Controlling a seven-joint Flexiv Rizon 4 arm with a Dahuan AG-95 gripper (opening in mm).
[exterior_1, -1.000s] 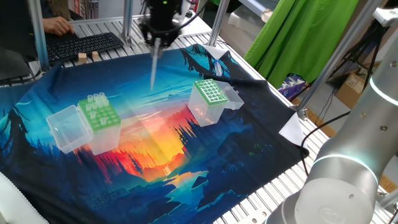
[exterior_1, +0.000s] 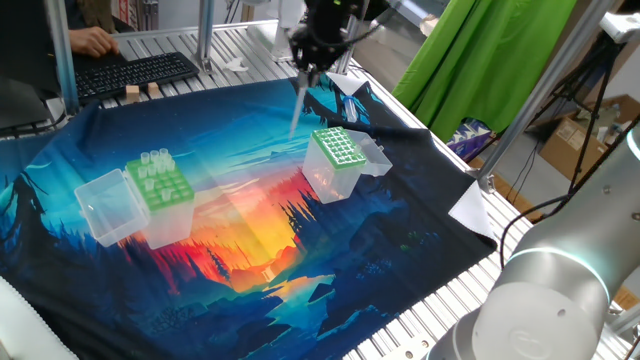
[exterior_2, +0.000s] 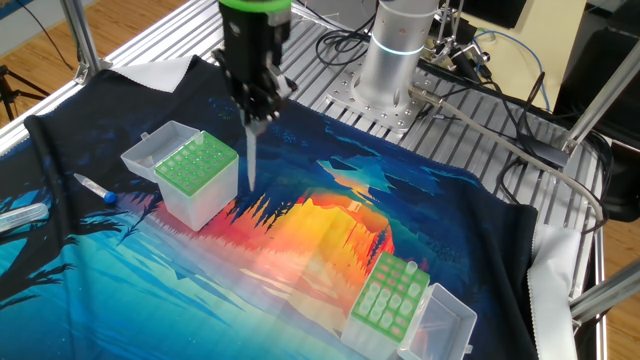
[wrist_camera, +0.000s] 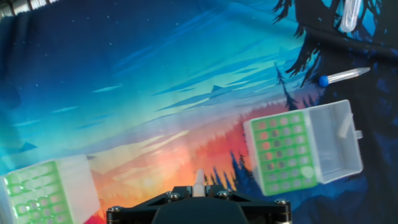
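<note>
My gripper (exterior_1: 306, 78) is shut on a slender translucent pipette tip (exterior_1: 298, 110), which hangs point down above the cloth. In exterior view 2 the tip (exterior_2: 251, 158) appears beside an open-lidded box with a green rack (exterior_2: 198, 165); that rack's holes look mostly empty. The wrist view shows this green rack (wrist_camera: 281, 152) to the right of my gripper, its lid opened outward. A second box, whose green rack (exterior_1: 160, 182) has several clear tips standing in it, is at the left in exterior view 1, lid open too.
A blue-capped tube (wrist_camera: 345, 76) and another clear tube (wrist_camera: 351, 15) lie on the dark side of the printed cloth (exterior_1: 240, 225). Between the two boxes the cloth is bare. At the far edge, a person's hand (exterior_1: 92, 41) rests by a keyboard (exterior_1: 140, 74).
In exterior view 1 my gripper has moved right and slightly down with the tip, toward the right-hand box. Both boxes have stayed in place.
</note>
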